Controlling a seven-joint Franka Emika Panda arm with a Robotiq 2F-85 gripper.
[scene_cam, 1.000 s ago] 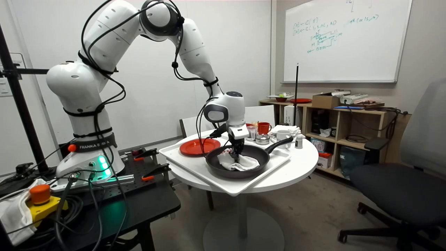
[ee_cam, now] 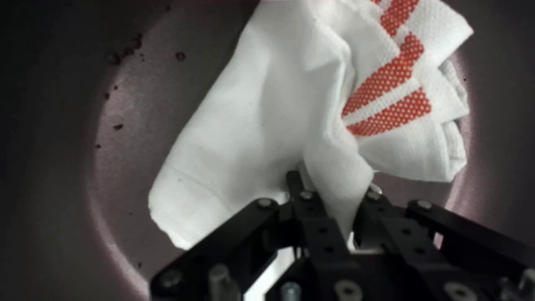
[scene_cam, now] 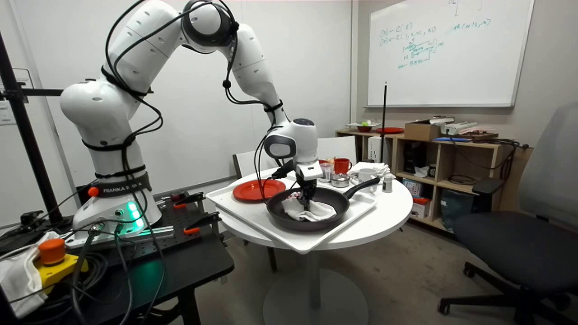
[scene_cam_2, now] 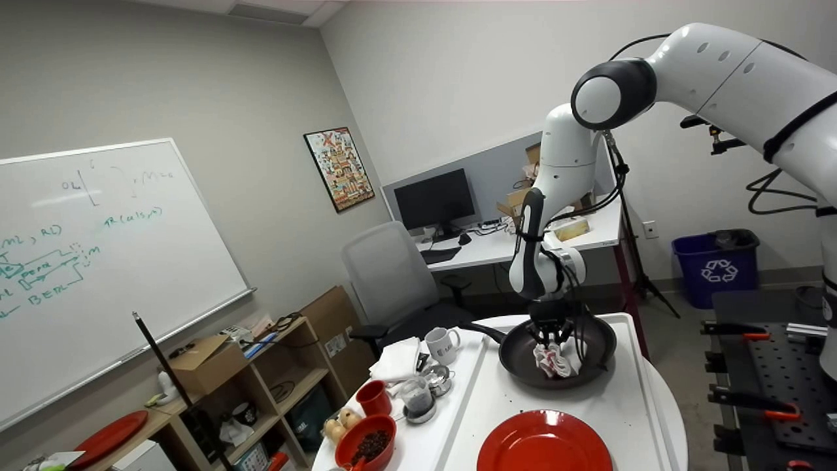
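A white cloth with red stripes lies bunched inside the dark frying pan. My gripper is shut on a raised fold of this cloth, which rises between the two black fingers. From the first exterior view, the gripper points down into the pan, and the cloth spreads on both sides of it. The second exterior view shows the striped part of the cloth in front of the fingers. Small dark crumbs are scattered on the pan's bottom, beside the cloth.
The pan stands on a white tray on a round table, its handle pointing away from the arm. A red plate shares the tray. Beside the tray are a red bowl, a red mug and a white mug.
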